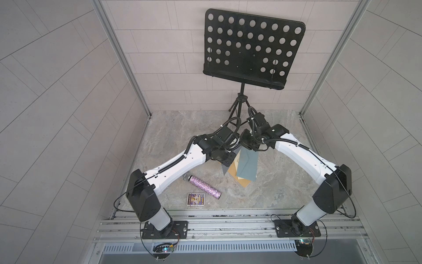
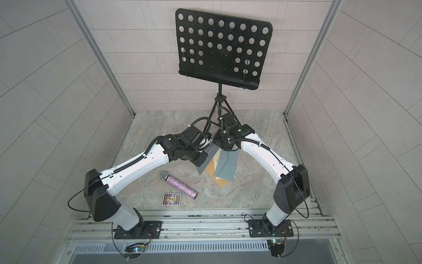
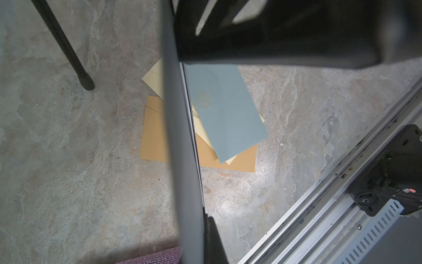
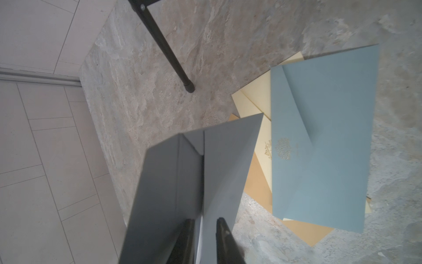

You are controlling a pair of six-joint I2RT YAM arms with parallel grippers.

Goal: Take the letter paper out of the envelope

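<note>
A dark grey envelope (image 4: 167, 189) stands nearly on edge between the two arms, its flap side toward the right wrist camera. My left gripper is shut on it; the envelope runs edge-on (image 3: 184, 167) through the left wrist view and hides one finger. My right gripper is part open at the near end of the envelope, fingers (image 4: 226, 242) spread either side of its slit. Between them shows a thin white edge, perhaps the letter paper (image 4: 200, 233); most of it is hidden inside. Whether the right fingers touch the paper I cannot tell.
A blue envelope (image 4: 325, 140) lies over cream (image 4: 255, 94) and orange (image 4: 312, 233) ones on the floor. A glittery pink tube (image 1: 204, 186) and a small card (image 1: 195, 199) lie front left. The music stand (image 1: 252, 48) rises behind, its legs near the grippers.
</note>
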